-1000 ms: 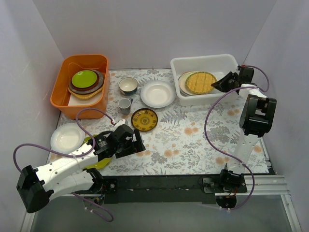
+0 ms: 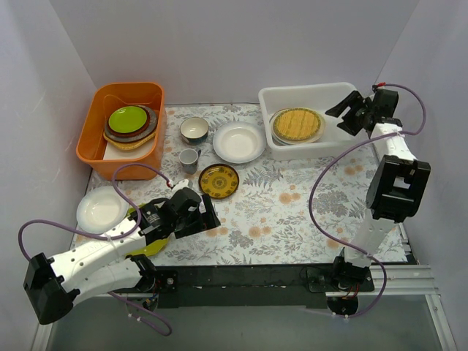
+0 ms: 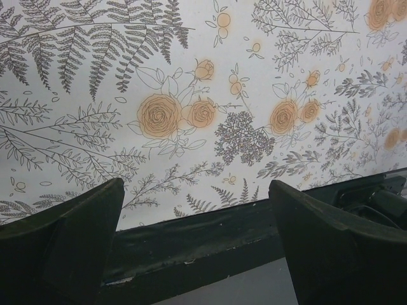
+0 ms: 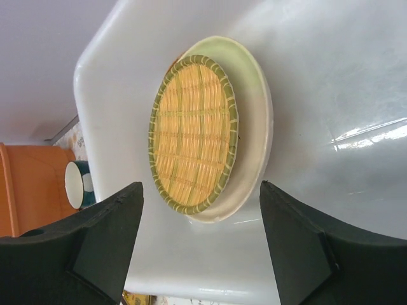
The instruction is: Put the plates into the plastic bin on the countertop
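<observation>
In the white plastic bin (image 2: 322,93) at the back right lies a woven yellow plate (image 2: 296,124) on top of pale plates (image 4: 251,171), all toward the bin's left end. My right gripper (image 2: 348,112) is open over the bin's right part, apart from the plates and empty. My left gripper (image 2: 210,217) hangs open above the front of the counter, only patterned cloth below it in the left wrist view. On the counter lie a white plate (image 2: 239,142), a brown-and-yellow plate (image 2: 219,180), another white plate (image 2: 102,210) and a green-yellow plate (image 2: 151,248) partly hidden under the left arm.
An orange bin (image 2: 90,136) at the back left holds several stacked plates, a green one (image 2: 128,118) on top. A bowl (image 2: 194,129) and a grey mug (image 2: 189,159) stand between the bins. The counter's middle and right front are clear.
The right gripper has opened, let go of the woven plate and drawn back to the right. The woven plate now sits slightly further left. The left arm has stayed still.
</observation>
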